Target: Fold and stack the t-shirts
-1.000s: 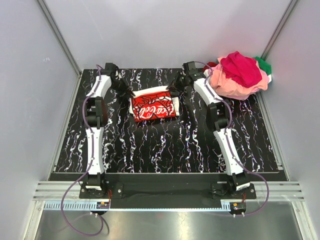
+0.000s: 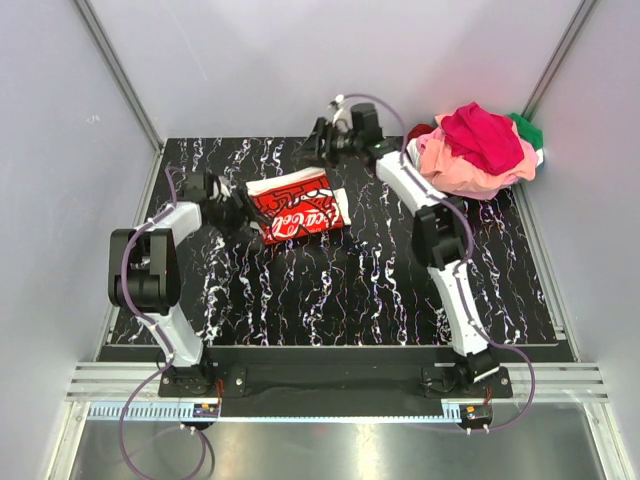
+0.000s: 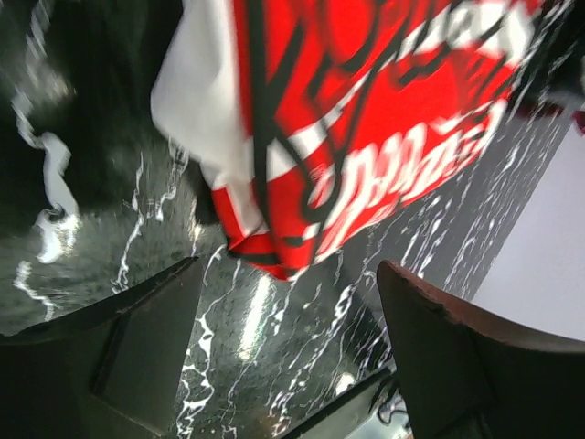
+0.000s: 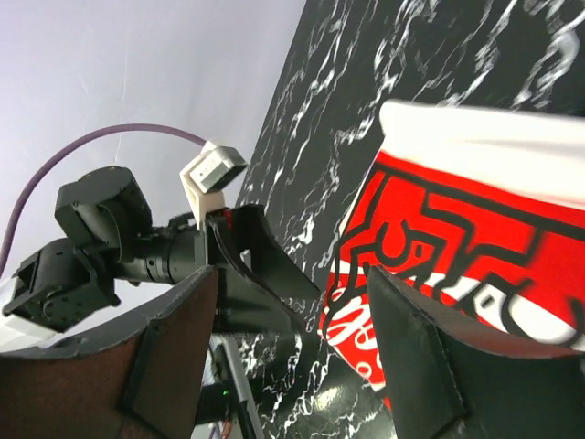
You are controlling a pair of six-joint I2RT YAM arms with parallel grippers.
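A red Coca-Cola t-shirt (image 2: 300, 215) with a white inside lies folded into a rough rectangle in the middle back of the table. In the left wrist view its near corner (image 3: 302, 210) lies between and just beyond the open fingers of my left gripper (image 2: 245, 210), which is at the shirt's left edge. My right gripper (image 2: 315, 150) is above the shirt's upper right corner; in the right wrist view the white band (image 4: 475, 137) and red print lie below its open fingers.
A pile of pink, red and green shirts (image 2: 475, 150) sits at the back right. The front half of the black marbled table (image 2: 330, 300) is clear. Pale walls bound the table at the back and sides.
My left gripper has swung down from the back left to the shirt's left side. My right gripper has moved left over the shirt's top edge. The shirt shifted slightly left earlier.
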